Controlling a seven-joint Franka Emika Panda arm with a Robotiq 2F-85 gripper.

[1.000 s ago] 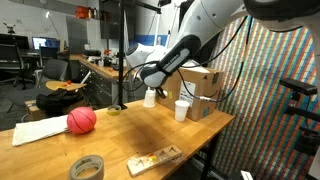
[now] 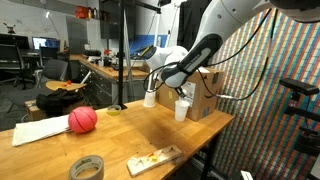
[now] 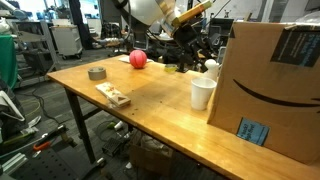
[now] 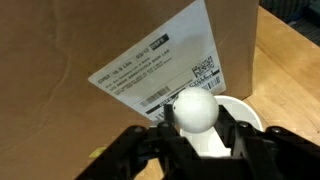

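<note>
A white ball (image 4: 196, 110) is pinched between the dark fingers of my gripper, which is shut on it. Behind and below the ball in the wrist view is the round opening of a white cup (image 4: 247, 113), partly covered by the ball and fingers. The cup (image 3: 202, 94) stands upright on the table in the second exterior view, close to the cardboard box. My gripper is above the cup there; how far the ball is from its rim is hard to tell.
A large cardboard box (image 3: 270, 75) stands right beside the cup. A red ball (image 2: 82, 120), a tape roll (image 2: 88, 168), a wooden block with pale pieces (image 2: 154, 160) and a white cloth (image 2: 40, 130) lie elsewhere on the table. The table's middle (image 2: 135, 135) is clear.
The arm has moved a short way right in the first exterior view, bringing my gripper over the cup beside the box. The cup and the other table objects stay put.
</note>
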